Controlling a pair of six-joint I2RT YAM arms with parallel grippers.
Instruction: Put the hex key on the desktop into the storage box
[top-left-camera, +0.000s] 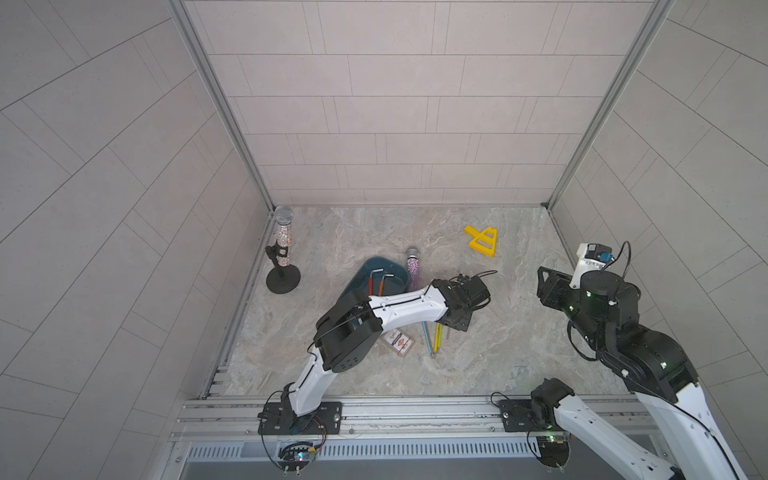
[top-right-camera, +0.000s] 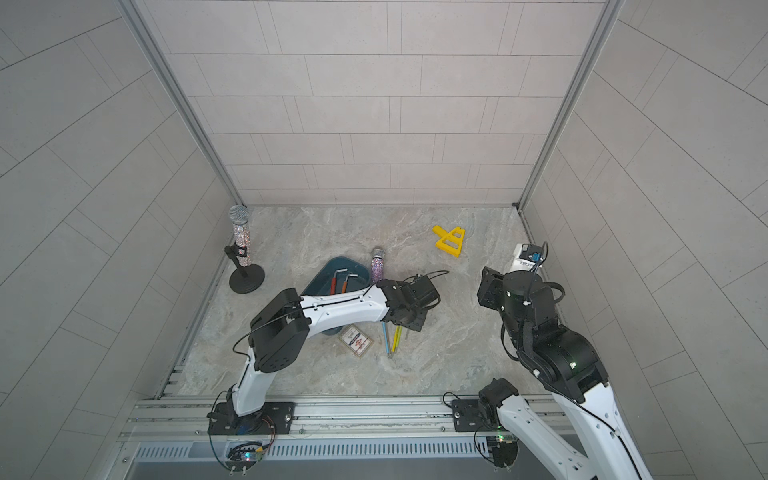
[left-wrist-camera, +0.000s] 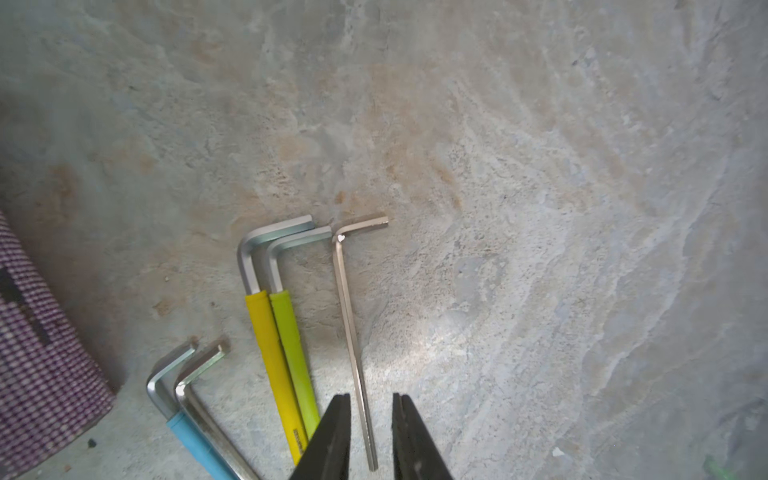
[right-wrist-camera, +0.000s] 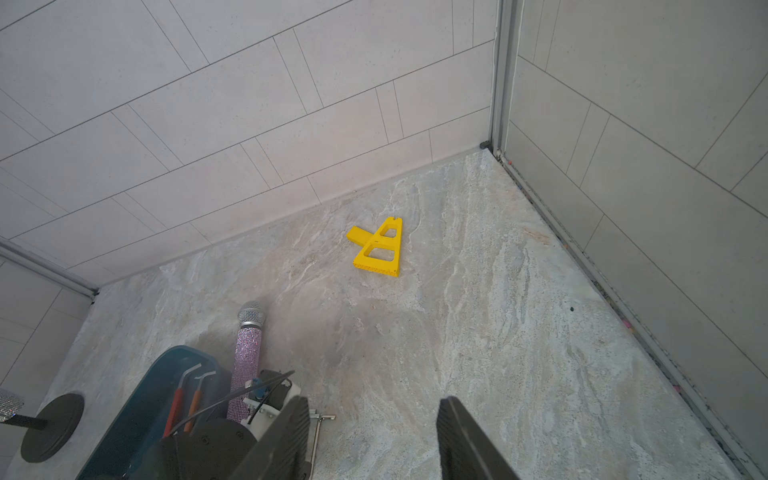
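Observation:
In the left wrist view, a plain silver hex key (left-wrist-camera: 349, 328) lies on the desktop, beside a yellow-handled hex key (left-wrist-camera: 272, 352) and a green-handled one (left-wrist-camera: 293, 340). Lower left are a blue-handled key (left-wrist-camera: 196, 442) and another silver one (left-wrist-camera: 214, 430). My left gripper is part open; the plain silver key's lower end shows in the gap between its fingertips, apparently below them. The teal storage box (right-wrist-camera: 120, 416) holds a red-handled and an orange-handled key; my left arm partly covers it. At the right side, my right gripper stands open and empty.
A purple glittery microphone (top-left-camera: 413, 264) lies against the box. A small labelled case (top-left-camera: 397, 341) is in front of it. A yellow bracket (top-left-camera: 482, 240) lies at the back right, and a microphone stand (top-left-camera: 283, 278) at the left. The right half of the desk is mostly clear.

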